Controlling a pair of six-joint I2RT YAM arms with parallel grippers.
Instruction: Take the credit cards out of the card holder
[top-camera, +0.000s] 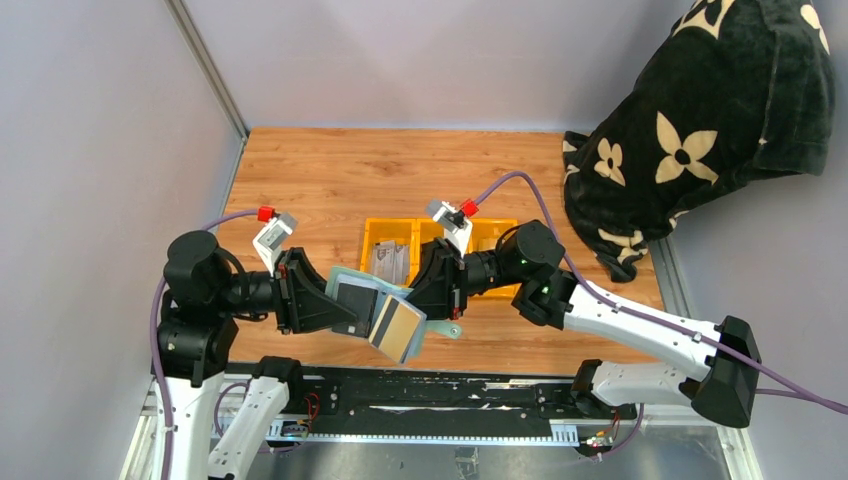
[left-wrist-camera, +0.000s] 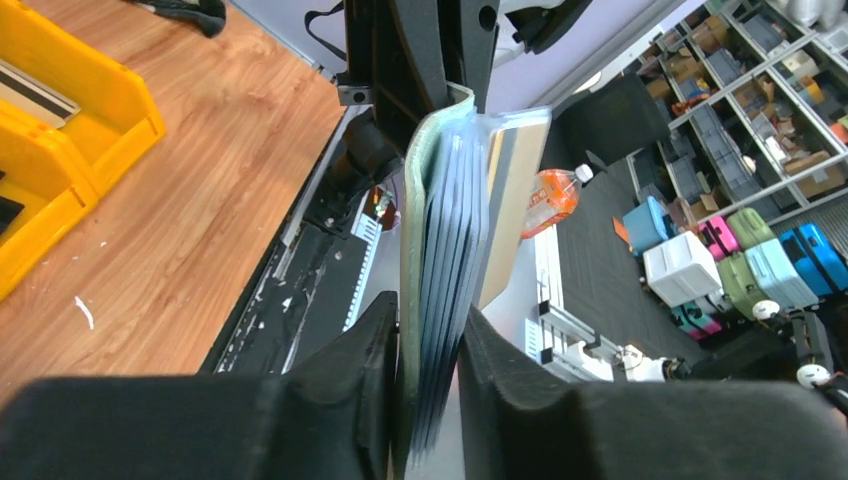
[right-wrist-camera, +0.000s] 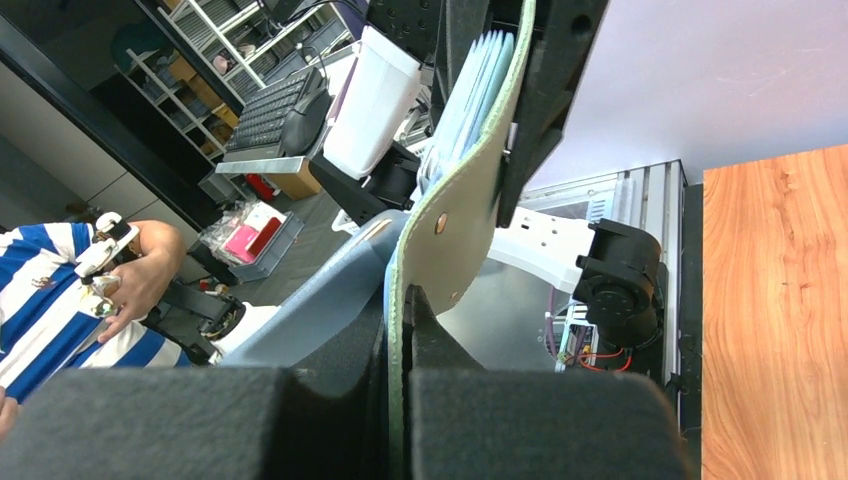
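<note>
The pale green card holder (left-wrist-camera: 410, 250) hangs in the air between both grippers, its clear sleeves (left-wrist-camera: 450, 250) and a beige striped card (top-camera: 394, 328) showing, plus a dark card (top-camera: 353, 305). My right gripper (top-camera: 430, 295) is shut on the holder's green cover (right-wrist-camera: 450, 230). My left gripper (top-camera: 335, 310) reaches over the holder's left end, its fingertips around the edge of cover and sleeves in the left wrist view; whether it grips them is unclear.
A yellow divided bin (top-camera: 390, 228) with cards inside sits on the wooden table (top-camera: 400, 170) behind the grippers. A dark patterned cloth (top-camera: 690, 120) occupies the back right. The rear table is otherwise clear.
</note>
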